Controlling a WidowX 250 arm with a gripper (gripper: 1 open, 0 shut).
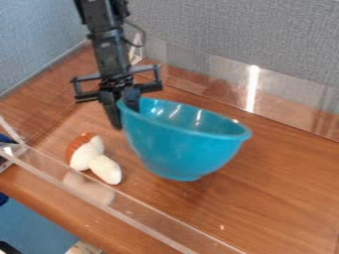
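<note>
A turquoise bowl [185, 147] is in the middle of the camera view, held at its left rim by my black gripper [122, 103], which is shut on it. Whether the bowl rests on the wooden surface or hangs just above it, I cannot tell. Just left of the bowl, a small mushroom-like toy [95, 160] with an orange-red top and white body lies on the wood.
A clear low barrier runs along the front left edge and another along the back by the grey wall. The wooden surface [279, 203] is clear on the right. Partly visible objects sit at the far left edge.
</note>
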